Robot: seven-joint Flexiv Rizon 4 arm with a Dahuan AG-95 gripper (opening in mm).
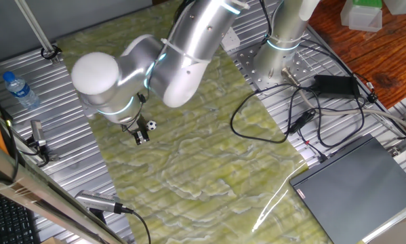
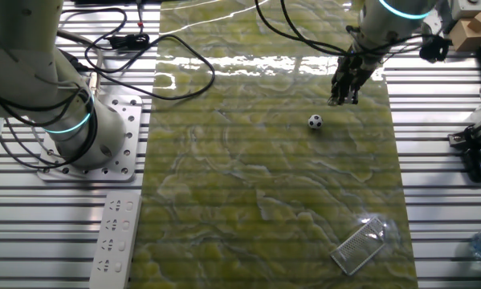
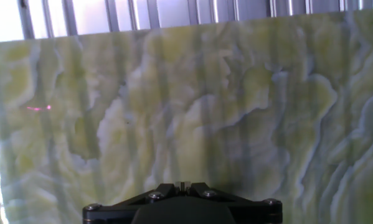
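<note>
A small black-and-white soccer ball [image 1: 152,125] lies on the green marbled mat, right beside my gripper [image 1: 142,140]. In exterior view 2 the ball [image 2: 315,122] stands clear on the mat, with a gap between it and the gripper [image 2: 344,99]. The wrist view has the gripper at its bottom edge, fingertips together and nothing visible between them. No ball appears in that view, only mat and the metal slats beyond. A clear, flat grater-like item [image 2: 359,246] rests on the mat's near right part in exterior view 2.
Black cables [image 1: 257,139] loop over the mat's edge near the arm's base. A dark laptop-like slab [image 1: 358,193] covers one corner. A water bottle [image 1: 21,91] and a camera [image 1: 97,201] stand at the left side. Much of the mat's middle is free.
</note>
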